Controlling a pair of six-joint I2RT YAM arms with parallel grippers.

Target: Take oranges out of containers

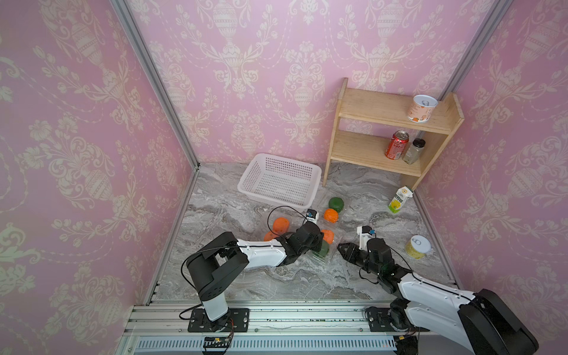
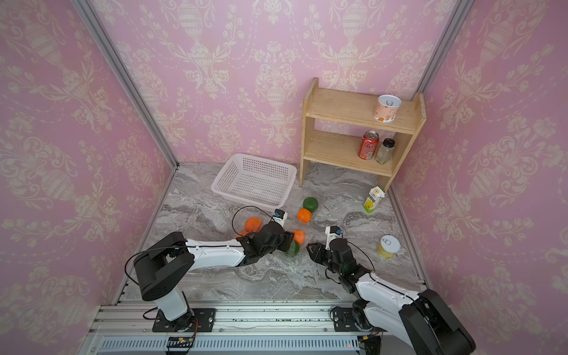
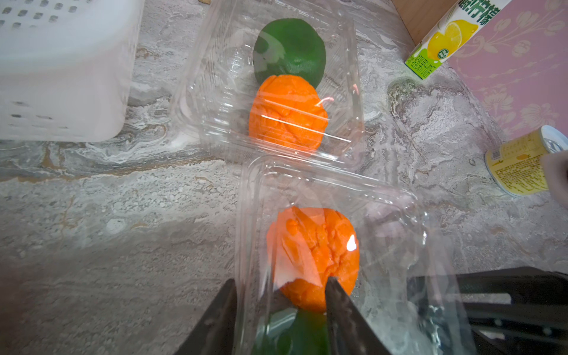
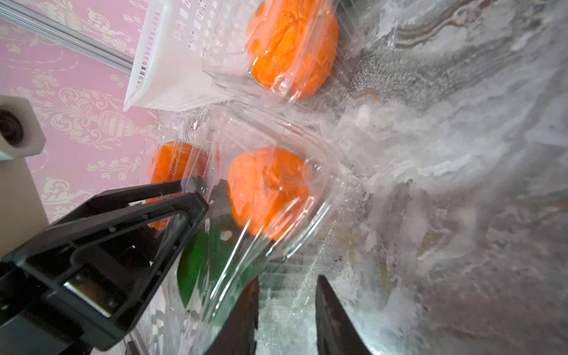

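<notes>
Clear containers hold fruit. The near one holds an orange [image 3: 313, 254] and a green fruit [image 4: 207, 260]; the one behind holds another orange [image 3: 288, 118] and green fruit [image 3: 290, 44]. A third, in the right wrist view, holds an orange [image 4: 293, 41]. My left gripper is part open over the near container, fingers by its orange and green fruit; whether they touch is unclear. My right gripper is at that container's right side, apparently shut on its clear plastic wall.
A white basket [image 1: 251, 192] stands at the back, a wooden shelf [image 1: 372, 159] at the back right. A juice carton [image 1: 400, 200] and yellow can [image 1: 417, 249] stand at the right. The front of the table has bare room.
</notes>
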